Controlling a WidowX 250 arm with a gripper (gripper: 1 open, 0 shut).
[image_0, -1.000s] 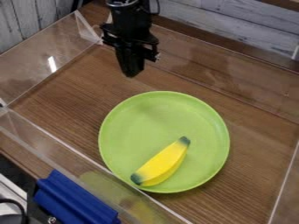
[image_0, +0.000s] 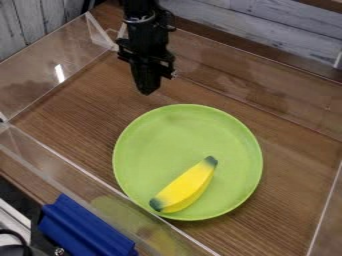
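Note:
A black robot arm reaches down from the top of the camera view, its gripper (image_0: 150, 78) hanging over the wooden tray floor above and left of a green plate (image_0: 160, 150). Whether the fingers are apart is hard to make out. A yellow toy banana (image_0: 187, 184) with dark tips lies on the lower middle part of the plate.
Clear plastic walls (image_0: 27, 80) edge the tray. A blue ridged object (image_0: 88, 230) sits outside at the bottom left. The wooden floor right of and above the plate is bare.
The gripper has shifted slightly down from where it was. The plate and banana are unchanged.

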